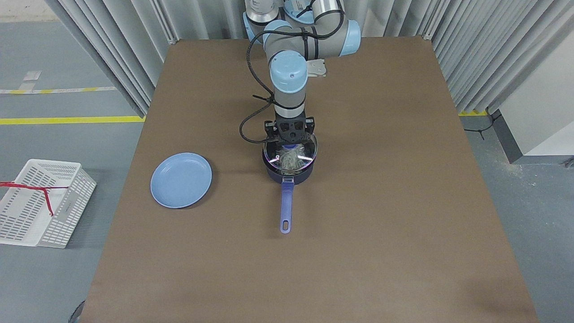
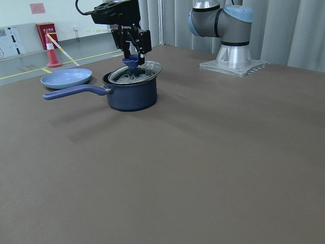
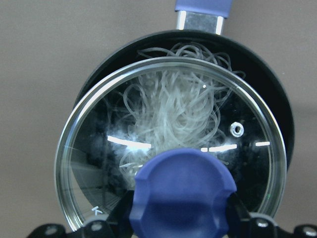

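A dark blue saucepan (image 2: 133, 99) with a long handle (image 1: 286, 207) stands mid-table. My gripper (image 2: 131, 53) is shut on the blue knob (image 3: 182, 193) of a glass lid (image 3: 91, 153), which sits at a slight offset over the pan's top, leaving part of the dark interior uncovered in the wrist view. Pale translucent noodles (image 3: 178, 104) show through the lid inside the pan. Whether the lid rests on the rim or is slightly raised I cannot tell for sure.
An empty light blue plate (image 1: 180, 180) lies left of the pan on the brown table (image 1: 376, 226). A white basket (image 1: 64, 215) stands on the floor beyond the left edge. The rest of the table is clear.
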